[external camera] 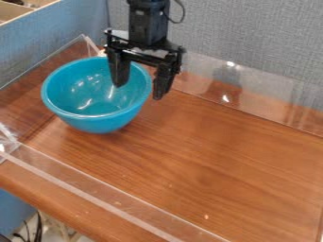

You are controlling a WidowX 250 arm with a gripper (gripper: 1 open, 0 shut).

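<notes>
A turquoise bowl (91, 108) rests on the wooden table at the left of the camera view. My black gripper (142, 85) is over the bowl's right part, its two fingers spread apart and pointing down, the left one over the bowl and the other near or just past the rim. I see nothing held between them. A small pale object behind the bowl is mostly hidden by the bowl and gripper.
The wooden table (214, 180) is bare to the right and front. Clear plastic barriers line its edges, with a grey textured wall (252, 38) behind and a blue-grey panel at the left.
</notes>
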